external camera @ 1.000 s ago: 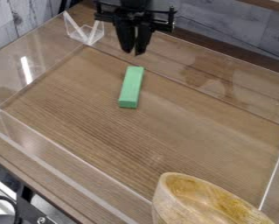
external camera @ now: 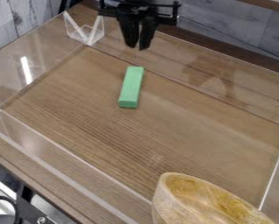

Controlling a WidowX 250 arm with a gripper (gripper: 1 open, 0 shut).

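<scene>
A green rectangular block (external camera: 131, 87) lies on the wooden table. The black gripper (external camera: 138, 35) is at the top of the view, above and behind the block and apart from it. Its upper body is cut off by the top edge, and the small dark fingertips do not show clearly whether it is open or shut.
A pale yellow bowl-like object (external camera: 200, 201) sits at the bottom right. Clear plastic fittings (external camera: 86, 26) stand at the top left corner of the table. Dark cables lie beyond the lower left edge.
The gripper has moved slightly up, away from the green block. The block and the yellow object have stayed in place.
</scene>
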